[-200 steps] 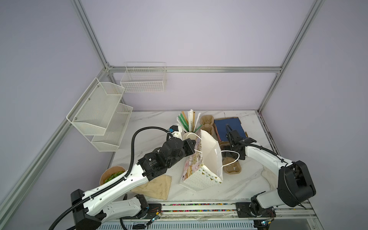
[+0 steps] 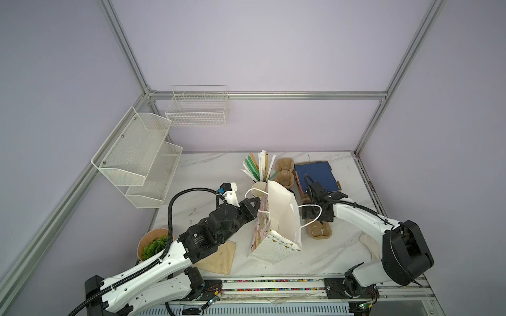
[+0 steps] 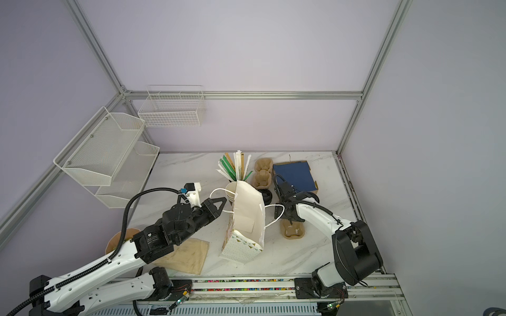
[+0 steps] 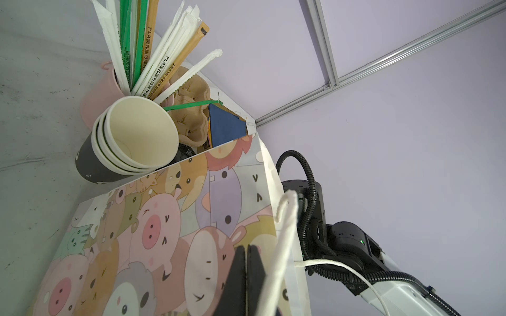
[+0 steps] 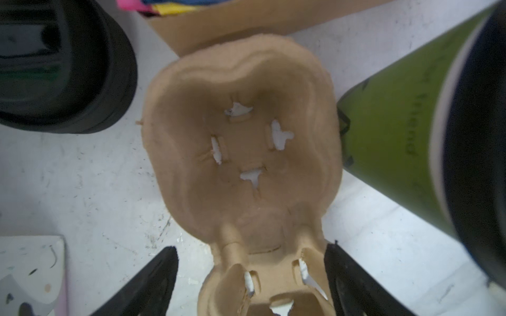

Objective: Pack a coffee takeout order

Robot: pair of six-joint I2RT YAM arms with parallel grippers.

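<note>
A paper bag [image 2: 273, 249] stands upright with its mouth open, its animal-print side [image 4: 152, 247] facing my left arm. My left gripper is shut beside that side; a white rope handle [image 4: 280, 252] runs close past its fingers, and no part of it shows between the tips. Over a brown pulp cup carrier [image 5: 242, 68], my right gripper is open, one finger on each side of the carrier's narrow middle. Both carrier pockets in the right wrist view are empty. A green cup [image 5: 405, 126] with a black lid touches or nearly touches the carrier's right side.
A black-lidded cup [image 5: 63, 68] stands left of the carrier. Behind the bag are stacked paper cups [image 4: 139, 131], wrapped straws [image 4: 168, 52] and another carrier [image 2: 284, 171]. A blue-topped box [image 2: 317, 176] lies at the back right, a tan cloth [image 2: 218, 258] at front left.
My left gripper has drawn left, and the bag's top has shifted left with it. The right arm went slightly left over the carrier.
</note>
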